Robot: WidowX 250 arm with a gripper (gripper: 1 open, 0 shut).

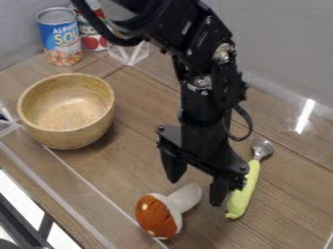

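My black gripper [196, 175] hangs over the middle of the wooden table, its fingers apart with nothing visible between them. Just below it, toward the front, lies a toy mushroom [160, 214] with an orange cap and white stem. To the right of the fingers lies a utensil with a pale yellow-green handle [242, 195] and a metal head, partly behind the right finger.
A wooden bowl [65, 119] sits at the left. An Alpha soup can [61, 41] and a red-labelled can [92, 24] stand at the back left. A wall runs along the back; the table edge is at lower left.
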